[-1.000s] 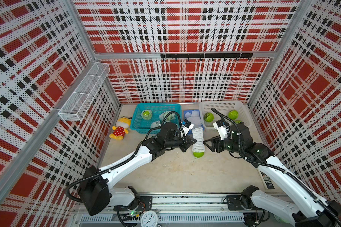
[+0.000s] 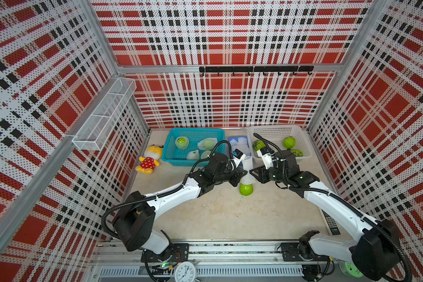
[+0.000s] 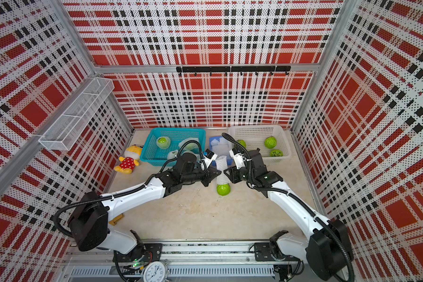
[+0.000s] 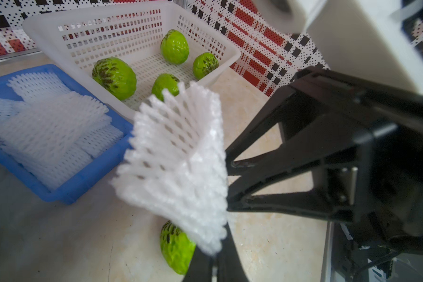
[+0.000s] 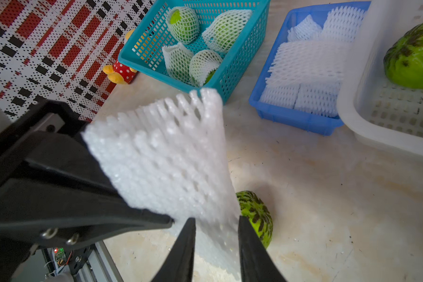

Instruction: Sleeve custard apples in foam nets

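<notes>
A white foam net [image 4: 174, 159] [image 5: 164, 159] hangs upright between my grippers above a loose custard apple [image 2: 245, 189] [image 5: 257, 218] on the table. My right gripper [image 2: 254, 173] is shut on the net from the right side. My left gripper [image 2: 240, 173] is shut at the net's left; the net partly hides its fingertips, so whether they pinch its edge is unclear. Sleeved apples lie in the teal basket [image 2: 169, 152]; bare apples sit in the white basket [image 3: 256, 129].
A blue tray [image 5: 293, 123] of spare nets stands between the baskets. A plush toy [image 2: 147, 164] sits at the left. The front of the table [image 2: 221, 216] is clear.
The net has come down and toward the back, uncovering more of the apple beneath. My right gripper has moved slightly up and left; my left gripper has moved a little right.
</notes>
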